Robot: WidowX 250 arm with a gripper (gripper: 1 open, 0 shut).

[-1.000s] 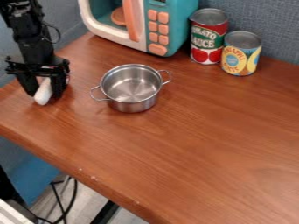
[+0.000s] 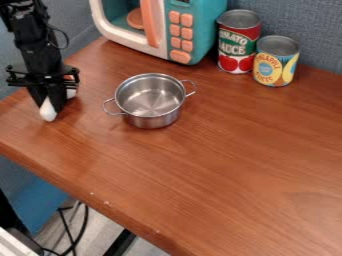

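My black gripper (image 2: 51, 98) is low over the left edge of the wooden table, with a white elongated object (image 2: 48, 110) at its fingertips; whether the fingers are closed on it is hard to tell at this size. A steel pot (image 2: 151, 108) with two side handles stands on the table to the right of the gripper.
A toy microwave (image 2: 181, 35) stands at the back. Two cans stand at the back right: a tomato can (image 2: 238, 45) and a yellow-labelled can (image 2: 275, 65). The table's front and right are clear. Cables hang below the left edge.
The gripper and the white object have shifted very slightly to the left. The pot and cans have not moved.
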